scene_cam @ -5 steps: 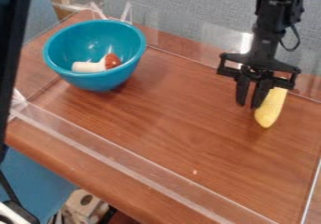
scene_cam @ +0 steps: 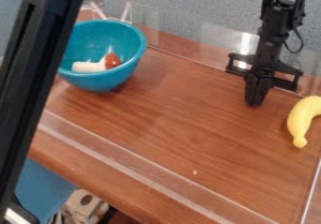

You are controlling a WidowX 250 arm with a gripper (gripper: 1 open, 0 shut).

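Note:
My black gripper [scene_cam: 254, 97] is at the back right of the wooden table [scene_cam: 175, 153], pointing down, shut, with nothing visible between its fingers. A yellow banana-shaped object [scene_cam: 299, 123] lies to the right of the gripper, apart from its fingertips, near the table's right side. A teal bowl [scene_cam: 119, 72] at the back left holds a white cylindrical piece [scene_cam: 89, 67] and a reddish-orange round item [scene_cam: 112, 60].
A grey speckled wall [scene_cam: 189, 17] runs along the back. A dark vertical frame [scene_cam: 25, 68] fills the left edge. The middle and front of the table are clear.
The yellow object has moved to the right, out from under the gripper. The gripper has shifted slightly, staying low at the back right. Its fingers have just closed on nothing, missing the yellow banana-shaped object.

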